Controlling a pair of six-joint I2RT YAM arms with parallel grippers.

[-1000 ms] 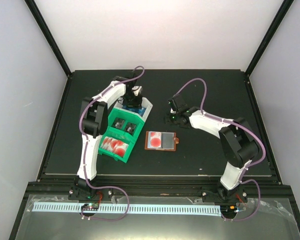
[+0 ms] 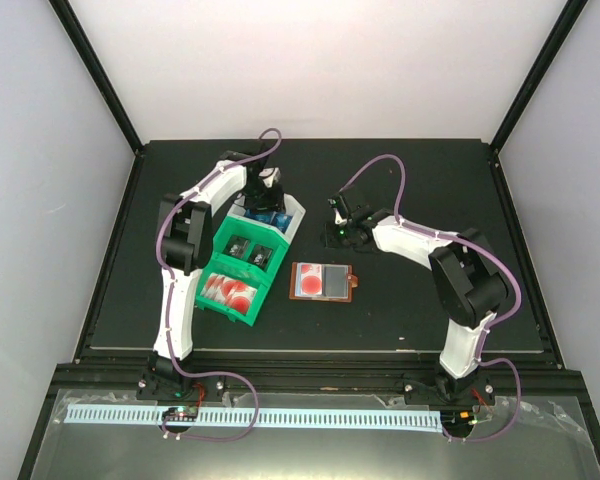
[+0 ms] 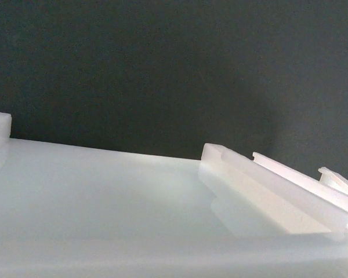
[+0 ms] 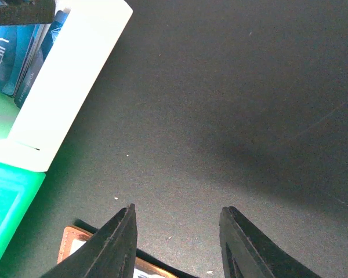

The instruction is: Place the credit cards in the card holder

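The brown card holder (image 2: 353, 282) lies open on the table. A red-and-white card (image 2: 310, 280) shows in its left half and a grey pocket (image 2: 335, 280) in its right half. Blue cards (image 2: 280, 221) stand in the white end compartment of a sorting box. Over that compartment reaches my left gripper (image 2: 268, 207); its opening is too small to read from above, and its fingers do not show in the left wrist view. Above bare table, right of the box and beyond the holder, my right gripper is open and empty, fingers wide apart.
The green part of the box (image 2: 216, 262) holds dark cards (image 2: 237, 246) and red-and-white cards (image 2: 229, 292). White compartment walls (image 3: 243, 179) fill the low part of the left wrist view. Bare black table (image 2: 410, 310) lies to the holder's right.
My right gripper has shifted slightly left, towards the box. The left arm has drawn a little left, still over the white compartment. Box and holder have stayed put.
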